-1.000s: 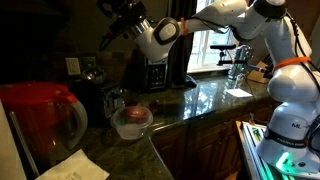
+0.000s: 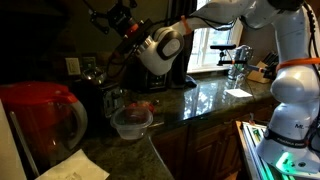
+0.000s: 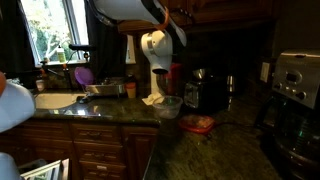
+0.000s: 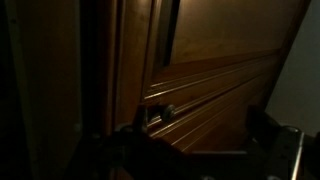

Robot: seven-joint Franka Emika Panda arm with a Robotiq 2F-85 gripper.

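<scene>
My gripper is high up, facing a brown wooden cabinet door [image 4: 225, 45]. Its two dark fingers stand wide apart at the bottom of the wrist view, with nothing seen between them. A small round knob shows on the woodwork ahead. In exterior view 1 the gripper [image 2: 112, 20] is up at the top, above the counter. A clear bowl [image 2: 132, 121] stands on the counter below it. The wrist view is dark, so the distance to the door is hard to judge.
A red container [image 2: 45, 125] stands at the left, with a white cloth or paper [image 2: 73, 168] before it. In exterior view 2 a black toaster [image 3: 207, 93], a red dish [image 3: 197, 123] and a coffee maker [image 3: 295, 110] occupy the counter. The counter's front middle is clear.
The arm's forward end has come down somewhat, and the gripper has swung to the left in exterior view 1. Objects on the counter have stayed put.
</scene>
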